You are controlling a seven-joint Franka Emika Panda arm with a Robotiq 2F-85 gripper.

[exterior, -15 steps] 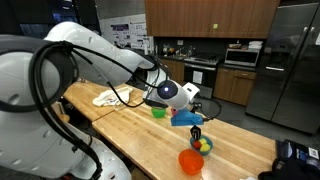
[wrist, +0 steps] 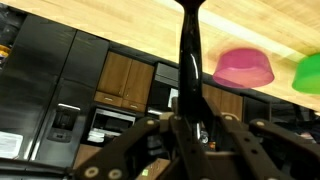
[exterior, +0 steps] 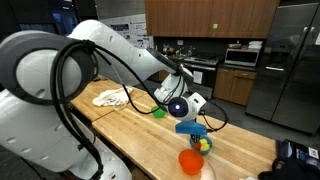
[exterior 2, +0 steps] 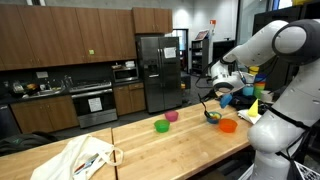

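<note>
In the wrist view my gripper is shut on a long black utensil (wrist: 190,50), seemingly a handle, which runs up past the top edge of that view. Its far end is out of sight there. A blue bowl (exterior: 205,146) holding yellow and green pieces stands on the wooden table, and my gripper (exterior: 194,135) is low over its rear left side in exterior view 1. The same bowl (exterior 2: 212,117) appears under the hand in exterior view 2. Whether the utensil touches the contents cannot be made out.
An orange bowl (exterior: 190,160) is close in front of the blue one. A pink bowl (exterior 2: 171,116) and a green bowl (exterior 2: 161,126) stand farther along the table. White cloth (exterior 2: 75,158) lies at the other end, with bare wood between.
The hand has come down and slightly to the right, closer to the blue bowl. The bowls themselves look unmoved.
</note>
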